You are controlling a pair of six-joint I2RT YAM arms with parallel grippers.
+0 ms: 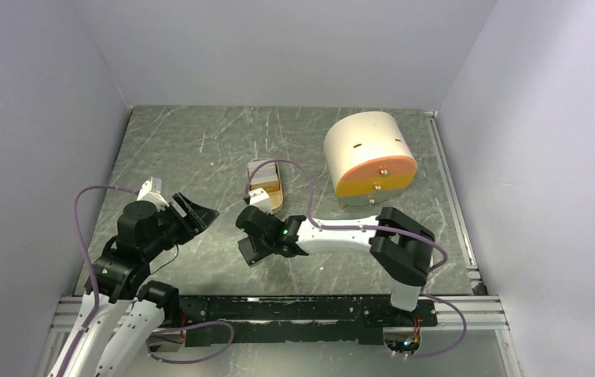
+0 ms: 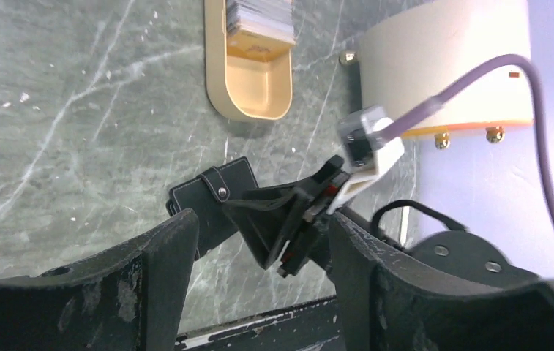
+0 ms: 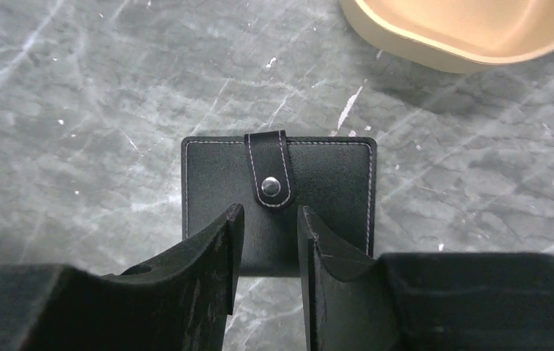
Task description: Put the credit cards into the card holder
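Observation:
A black leather card holder (image 3: 208,183) with a snap strap lies flat on the grey marble table, below the tan tray (image 2: 219,80). My right gripper is open over the holder's middle, its fingers either side of the area below the snap, with nothing held. In the top view that gripper (image 1: 255,236) hides part of the holder. My left gripper (image 1: 203,216) is to the left, raised and open, with nothing between its fingers. The tray holds a stack of light cards (image 2: 259,18) with yellow below; whether these are the credit cards I cannot tell.
A cream rounded drawer box (image 1: 365,141) with orange and yellow fronts stands at the back right. The left and back of the table (image 1: 176,141) are otherwise clear. Grey walls bound it on three sides.

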